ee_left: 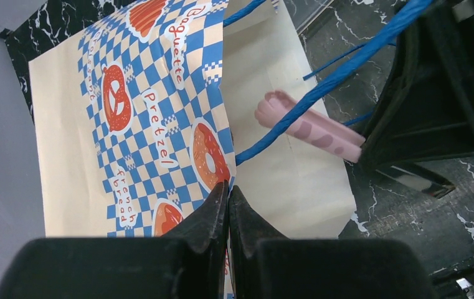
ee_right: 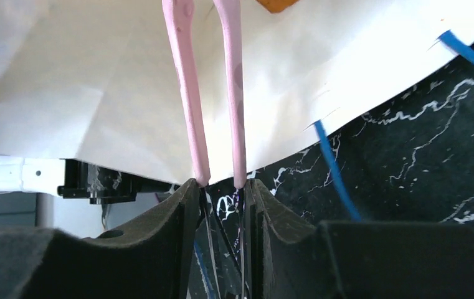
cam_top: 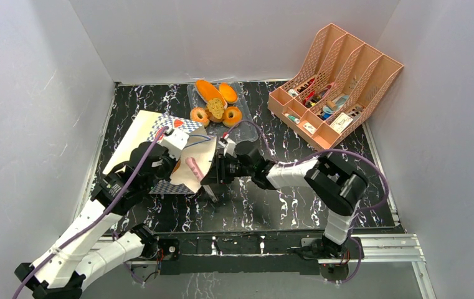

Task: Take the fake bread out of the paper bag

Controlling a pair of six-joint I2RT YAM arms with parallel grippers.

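The paper bag (ee_left: 141, 124), blue-checked with bread prints and blue rope handles (ee_left: 309, 99), lies opened on the left of the counter. My left gripper is shut at the bag's upper edge; any paper between its fingers is hard to make out. My right gripper holds pink-tipped tongs, their arms (ee_right: 187, 99) slightly apart, reaching into the bag's mouth over the pale paper. An orange-brown piece (ee_right: 274, 5) shows at the top of the right wrist view, inside the bag, mostly hidden.
A clear tray (cam_top: 246, 131) of several fake breads stands at the back middle. A peach divided organizer (cam_top: 365, 93) with small items stands at the back right. The front right counter is clear.
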